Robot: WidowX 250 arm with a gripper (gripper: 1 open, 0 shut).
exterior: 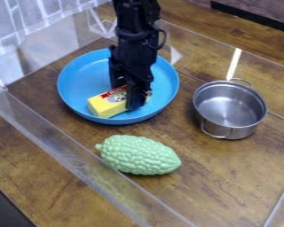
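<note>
My black gripper (130,89) reaches down from the top into a blue plate (82,69), its fingers around a small yellow box (106,104) with a red, black and white label, lying at the front of the plate. The gripper looks shut on the box, though the dark fingers hide part of it.
A steel pot (227,111) stands right of the plate. A green bumpy vegetable (138,155) lies in front. The wooden table has free room at front left and right. A clear edge runs along the left.
</note>
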